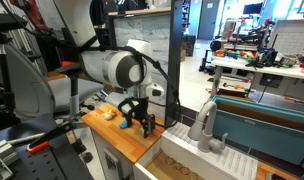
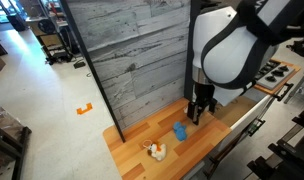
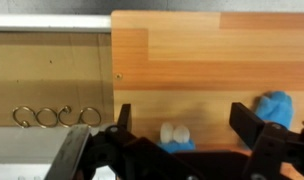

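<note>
On the wooden counter, a small blue thing with two pale rounded parts (image 3: 175, 134) lies in the lower middle of the wrist view. My gripper is open above it, one black finger to each side, with space left between. In exterior view 1 the gripper (image 1: 146, 126) is low over the counter and covers most of that thing. A second blue soft-looking object (image 3: 275, 107) rests by the right finger; exterior view 2 shows this blue object (image 2: 180, 131) apart from the gripper (image 2: 196, 114). A white and orange toy (image 2: 155, 150) sits farther along the counter.
An open drawer (image 3: 52, 75) adjoins the counter, with curled wire-like shapes (image 3: 57, 116) inside. The sink's faucet (image 1: 204, 122) stands right of the arm. A grey panel (image 2: 147, 60) rises behind the counter. Bare wood (image 3: 212, 60) lies between drawer and wall.
</note>
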